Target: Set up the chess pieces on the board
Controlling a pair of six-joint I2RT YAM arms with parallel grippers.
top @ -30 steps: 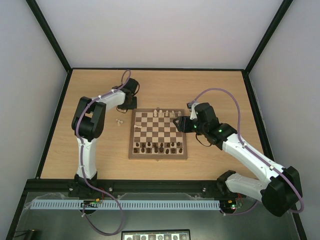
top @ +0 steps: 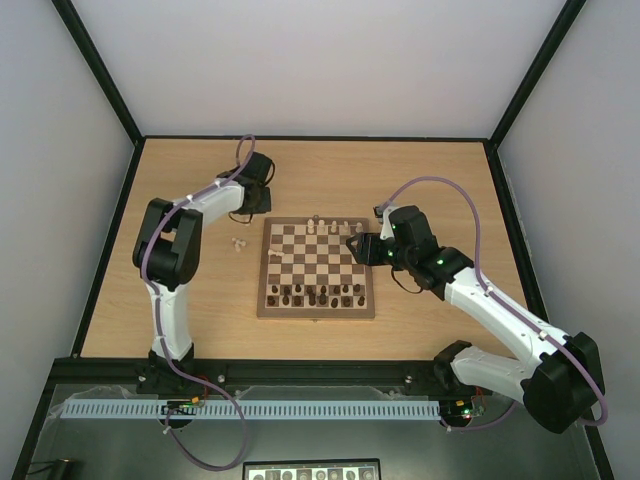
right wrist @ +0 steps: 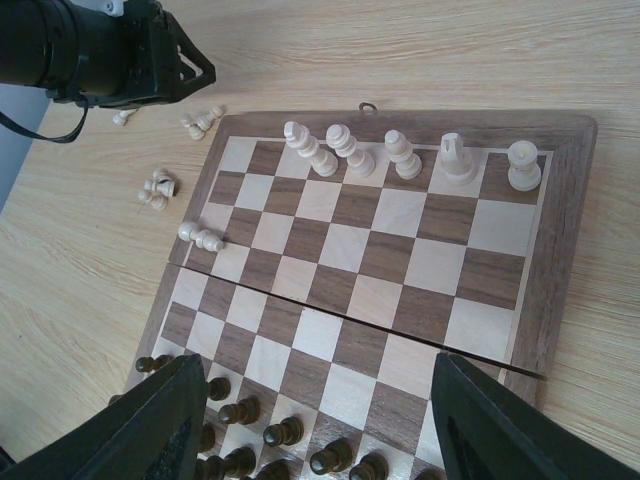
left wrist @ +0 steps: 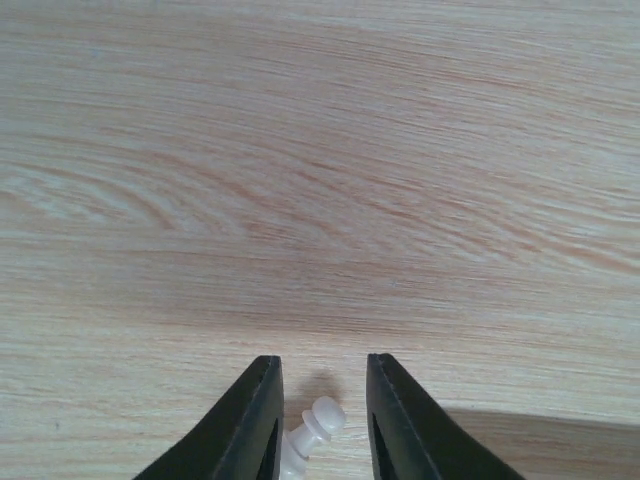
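On the wooden table lies the chess board (top: 318, 312). Dark pieces (right wrist: 283, 432) fill rows along its near side. Several white pieces (right wrist: 400, 155) stand on the far row, and a white piece (right wrist: 201, 236) lies on its side at the board's left edge. My left gripper is part open just past the board's far left corner; a white piece (left wrist: 318, 420) lies between and below its fingers, not visibly gripped. My right gripper stands open over the board's right side, nothing held between its fingers.
More white pieces (right wrist: 158, 188) lie loose on the table left of the board, in a small cluster. The left arm's gripper body (right wrist: 150, 55) shows near them. Bare table (top: 400, 165) stretches behind the board and to its right.
My left arm has shifted slightly to the left over the last second. The right arm, the board and the pieces on it look unchanged.
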